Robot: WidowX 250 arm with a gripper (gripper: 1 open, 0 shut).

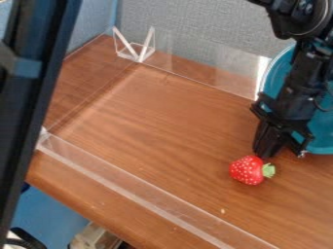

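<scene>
A red toy strawberry (pixel 247 170) with a green top lies on the wooden table toward the lower right. My black gripper (pixel 270 146) hangs just above and behind it, fingertips pointing down. Its fingers look close together, with nothing visible between them; whether they touch the strawberry is hard to tell.
A teal bowl (pixel 318 136) stands at the right behind the gripper. Clear plastic barriers (pixel 169 205) run along the front and back edges, with white brackets (pixel 135 49) at the back. The middle and left of the table (pixel 143 122) are clear.
</scene>
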